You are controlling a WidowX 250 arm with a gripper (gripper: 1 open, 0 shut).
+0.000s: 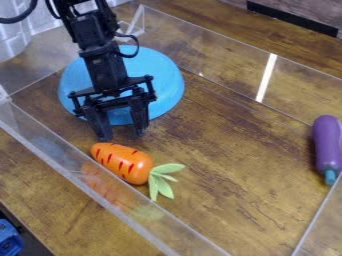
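A black gripper [120,122] hangs over the near half of a round blue disc [160,70], its fingertips low, just behind an orange toy carrot [123,160] with pale green leaves. The carrot lies on the wooden floor inside the clear-walled enclosure, near the left wall. Whether anything is between the fingers, and how far apart they stand, is hard to make out against the dark arm.
A purple toy eggplant [327,145] lies at the right edge. Clear walls [94,185] border the wooden surface [227,120]. The middle and back right are bare. A small blue object sits outside at the lower left.
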